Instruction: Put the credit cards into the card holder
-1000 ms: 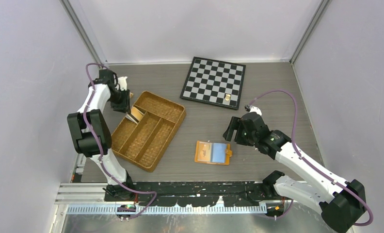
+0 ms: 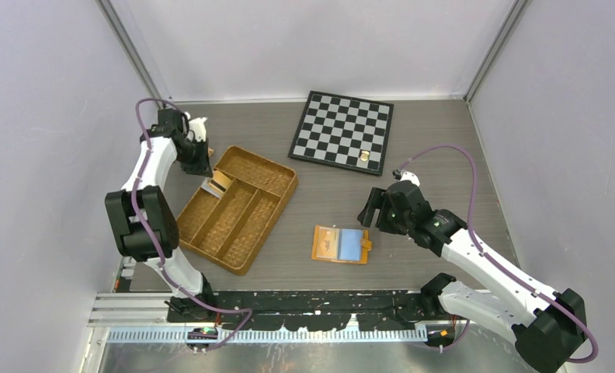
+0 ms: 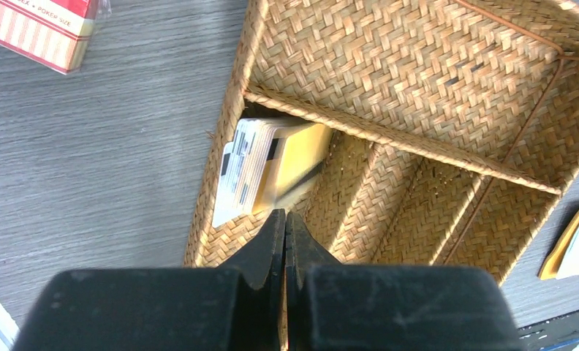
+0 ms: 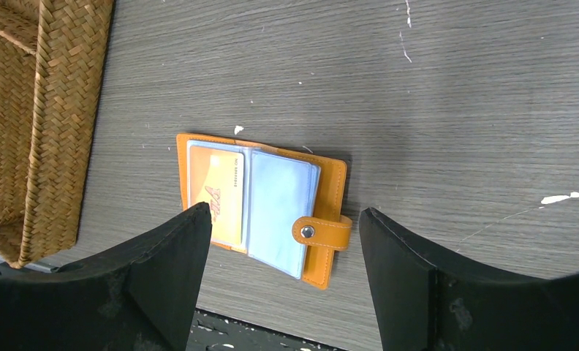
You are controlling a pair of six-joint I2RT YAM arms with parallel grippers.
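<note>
In the left wrist view several credit cards point(image 3: 290, 164) lean in the end of the basket's left compartment, the front one yellow with a dark stripe. Over that compartment my left gripper is shut, its fingertips together with nothing between them; the cards lie beyond the tips. The orange card holder point(image 4: 330, 183) rests unfolded on the table. Its left sleeve carries an orange card point(image 4: 226, 194); a pale blue sleeve point(image 4: 279, 208) fills the right half beside a snap strap. Above the holder, my right gripper stands open and empty, its fingers wide apart.
The woven basket point(image 2: 250, 252) with divided compartments stands left of the holder. A chessboard point(image 2: 300, 144) lies at the back, and a red-striped box point(image 3: 45, 36) is beyond the basket's left wall. The orange card holder lies on the table between basket and right arm.
The cards remain in the compartment, spread differently. The right arm looks almost still.
</note>
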